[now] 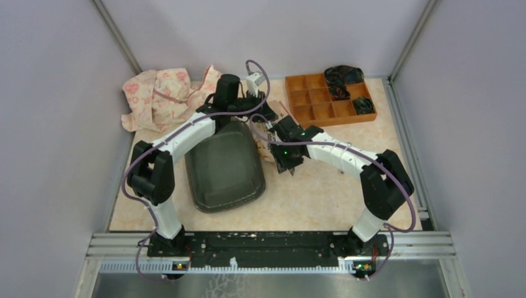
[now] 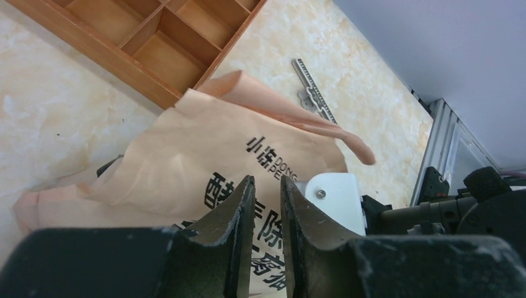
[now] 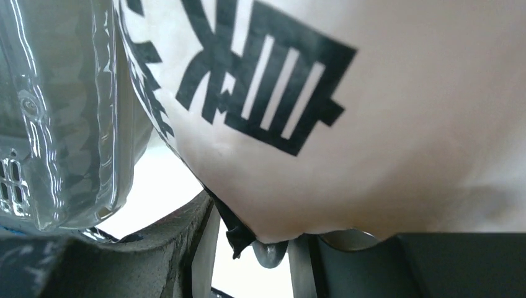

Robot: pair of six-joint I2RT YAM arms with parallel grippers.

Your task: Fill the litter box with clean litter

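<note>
The dark grey-green litter box [image 1: 226, 171] lies left of centre on the table, its visible floor bare. Beside its right edge is the peach paper litter bag [image 1: 265, 149], printed with black characters and largely covered by both arms. My left gripper [image 1: 273, 118] is at the bag's back end. In the left wrist view, its fingers [image 2: 243, 214] stand apart over the creased bag [image 2: 180, 158], with nothing clearly gripped. My right gripper [image 1: 286, 170] is at the front end. Its parted fingers [image 3: 201, 248] are close under the bag's lower edge [image 3: 347, 192]; whether they touch it is unclear.
Behind the bag, to the right, stands a wooden compartment tray [image 1: 310, 99] holding black bundles [image 1: 344, 77]. Pink patterned cloth [image 1: 155, 96] lies back left. A metal ruler-like tool [image 2: 313, 90] rests beyond the bag. The front right table area is clear.
</note>
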